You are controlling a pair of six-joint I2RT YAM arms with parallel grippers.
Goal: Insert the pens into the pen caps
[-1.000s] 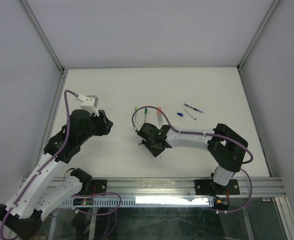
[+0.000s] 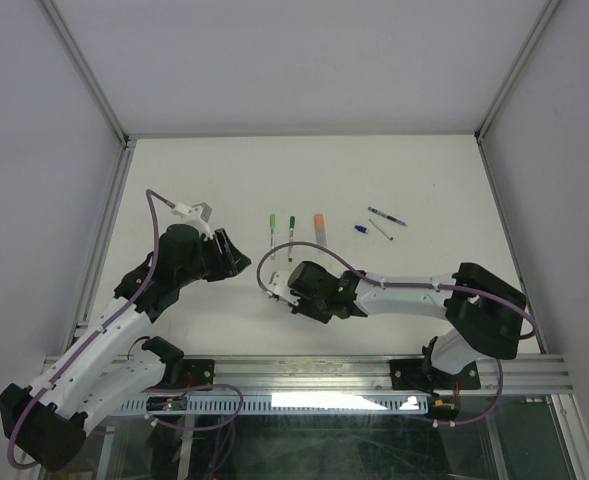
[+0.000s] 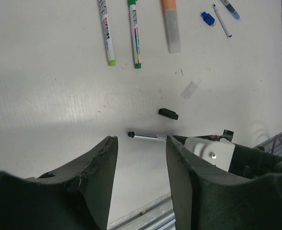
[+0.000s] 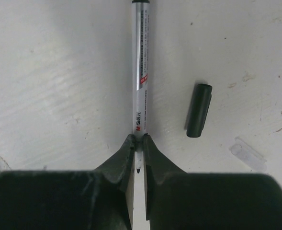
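Observation:
My right gripper is shut on a silver pen (image 4: 141,72) near its tip end; the pen's black rear end points away. Beside it lie a black cap (image 4: 198,110) and a clear piece (image 4: 247,153). My left gripper stands open above the table, left of the right one. Further back are a green-capped pen (image 3: 134,36), a lime-capped pen (image 3: 107,33), an orange-and-clear item (image 3: 172,28), a blue cap (image 3: 208,18), a thin pen (image 3: 222,20) and a blue pen (image 2: 386,216).
The white table (image 2: 204,170) is clear at the back and left. Walls border it at back and sides, with a metal rail along the front edge.
My left gripper has moved right and slightly toward the front, closer to the right one. The right gripper and arm have shifted slightly toward the front of the table.

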